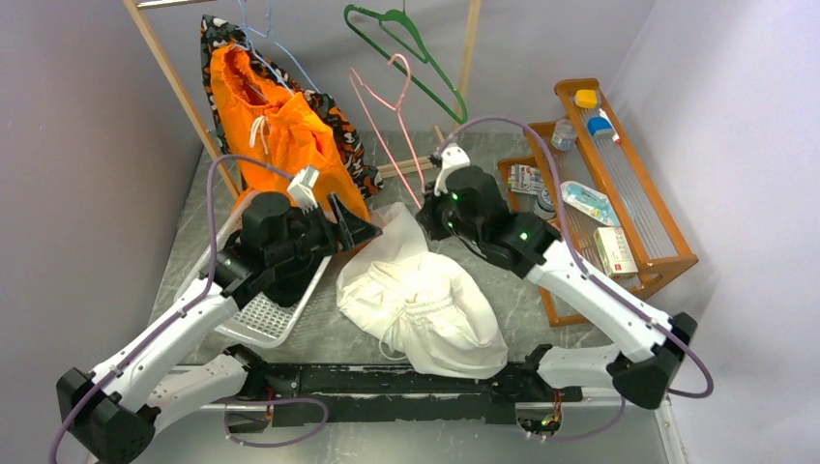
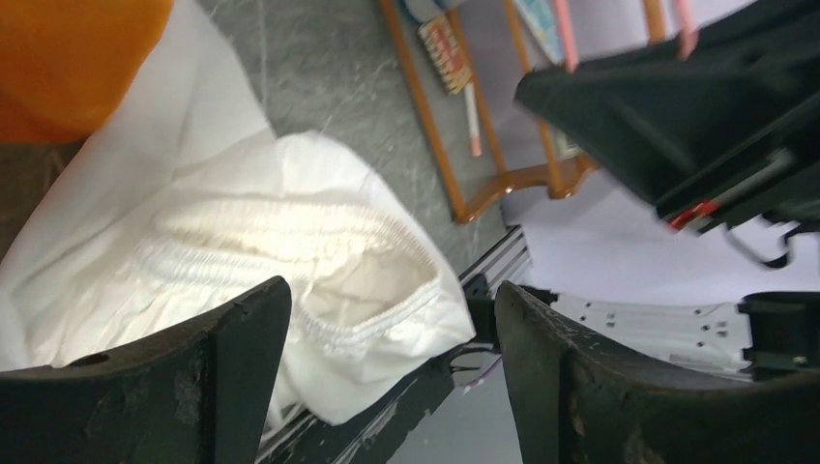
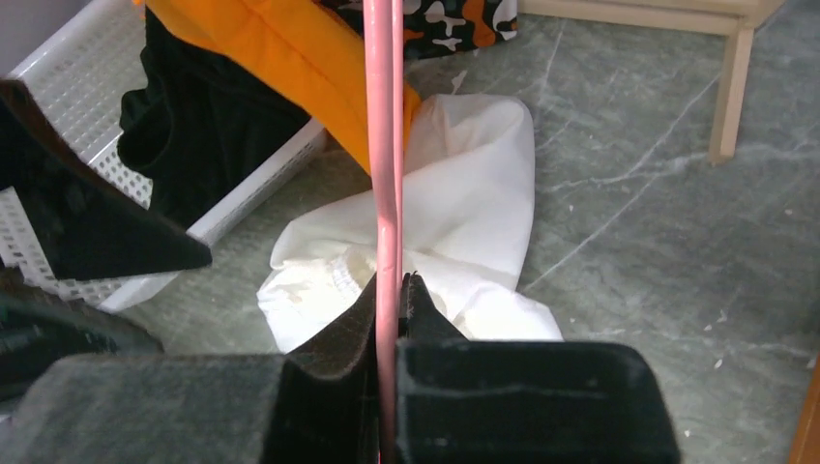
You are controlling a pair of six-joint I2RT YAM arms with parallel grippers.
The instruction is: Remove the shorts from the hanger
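White shorts [image 1: 421,309] lie loose on the grey floor, off the pink hanger [image 3: 385,232]. My right gripper is shut on that hanger, which rises from its fingers and hangs upright in the top view. My left gripper [image 1: 353,227] stands open beside it to the left, above the white shorts and the basket's edge; nothing shows between its fingers in the left wrist view. Orange shorts [image 1: 271,126] and dark patterned shorts [image 1: 344,140] hang from blue hangers [image 1: 290,58] at the back left.
A white basket [image 1: 256,324] holding black cloth is under the left arm. An empty green hanger [image 1: 435,77] hangs at the back. A wooden shelf unit [image 1: 658,256] with small items stands right. The floor right of the white shorts is fairly clear.
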